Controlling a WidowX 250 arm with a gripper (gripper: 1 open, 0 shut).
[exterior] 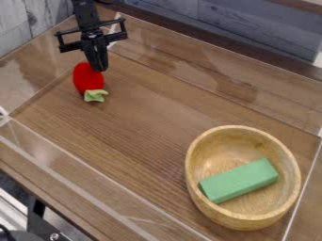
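Observation:
My gripper (92, 59) is at the upper left, its tip just above and touching or very near a red object with a green leafy top (87, 77), which looks like a strawberry and lies on the wooden table. The gripper looks shut; whether anything is between its fingers is hard to tell at this size.
A round wooden bowl (214, 151) holding a green block (238, 180) sits at the lower right. The middle and top right of the table (176, 75) are clear. A light edge runs along the left.

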